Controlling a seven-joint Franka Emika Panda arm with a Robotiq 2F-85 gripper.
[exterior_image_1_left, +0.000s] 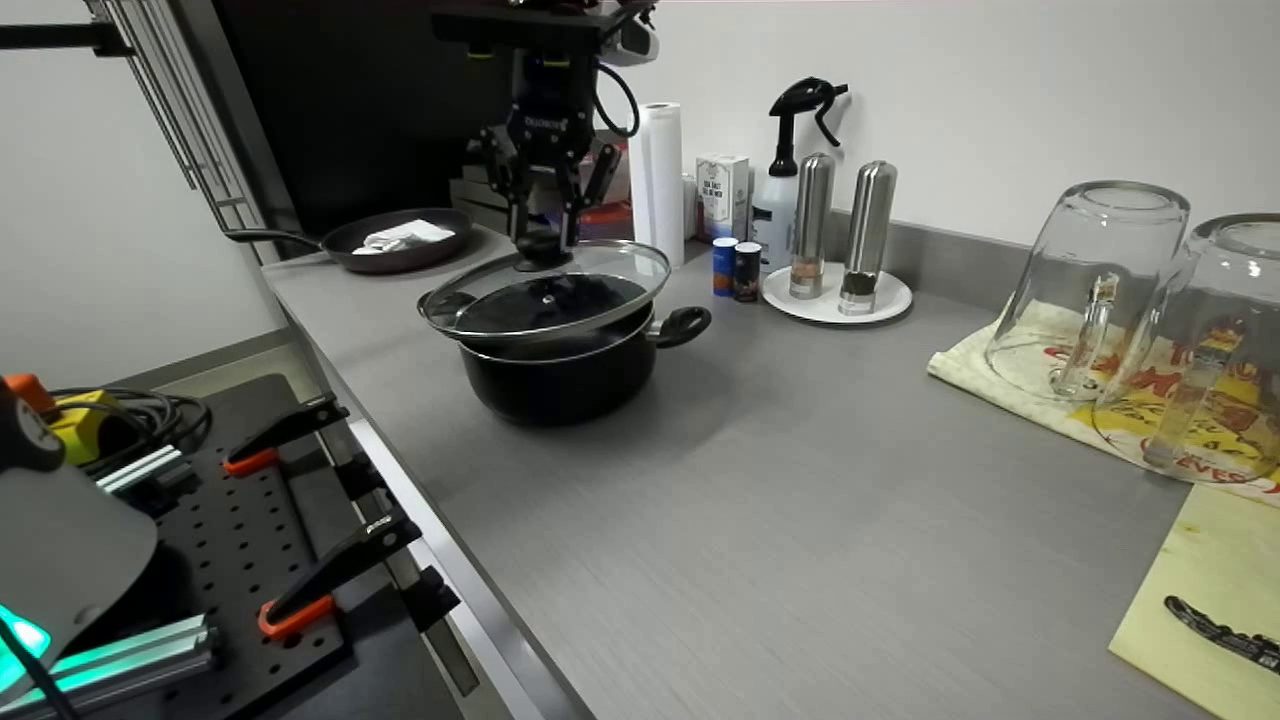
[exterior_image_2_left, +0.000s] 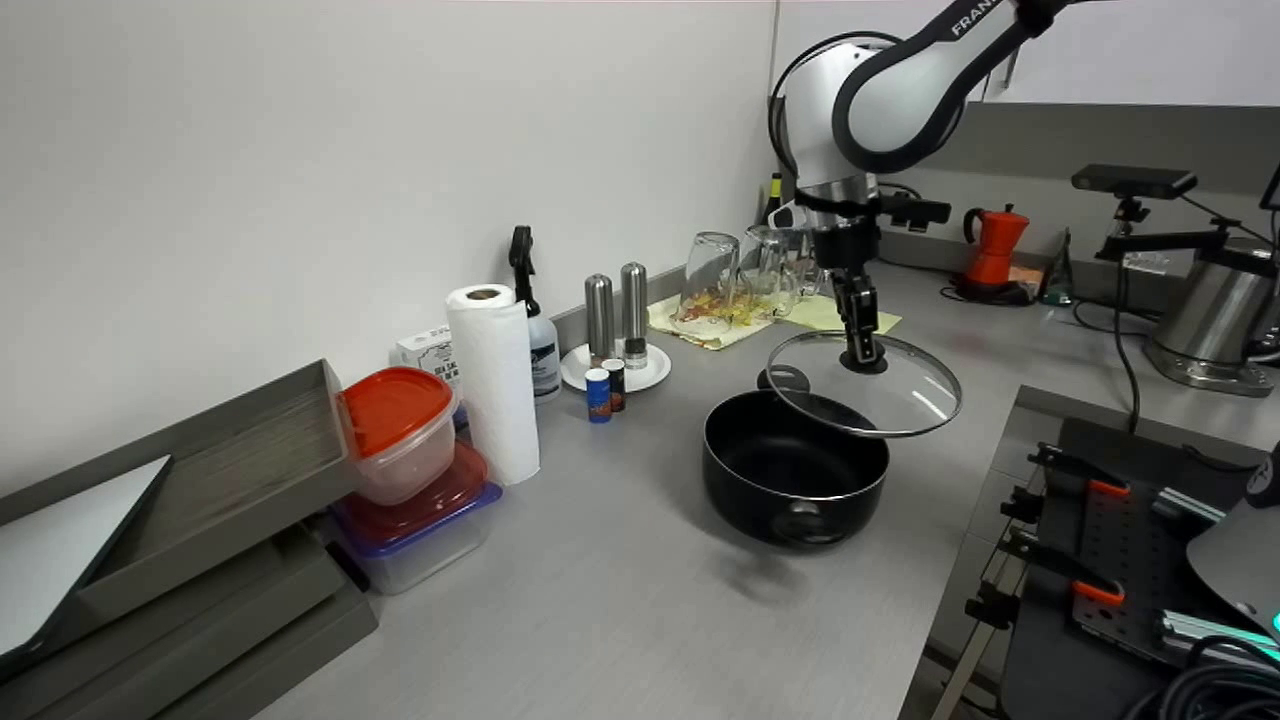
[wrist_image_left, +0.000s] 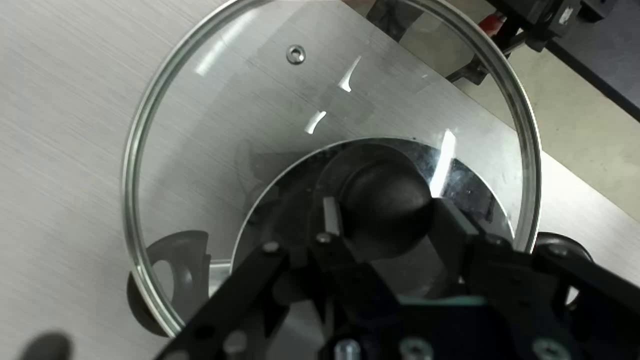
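My gripper (exterior_image_1_left: 546, 240) is shut on the black knob (wrist_image_left: 387, 204) of a round glass lid (exterior_image_2_left: 918, 402) with a metal rim. The lid hangs tilted above a black two-handled pot (exterior_image_2_left: 768, 516) that stands on the counter. In exterior view 2 the lid covers only the right far part of the opening, and the pot's near left side is uncovered. The wrist view looks down through the glass (wrist_image_left: 240, 132): the pot's rim shows off-centre beneath it. Whether the lid touches the pot anywhere, I cannot tell.
Behind the pot stand a paper towel roll (exterior_image_1_left: 656, 180), a spray bottle (exterior_image_1_left: 777, 210) and two steel mills on a white plate (exterior_image_1_left: 840, 306). A frying pan (exterior_image_1_left: 402, 254) lies farther along the counter. Glass mugs (exterior_image_1_left: 1092, 288) rest on a cloth. The front counter is clear.
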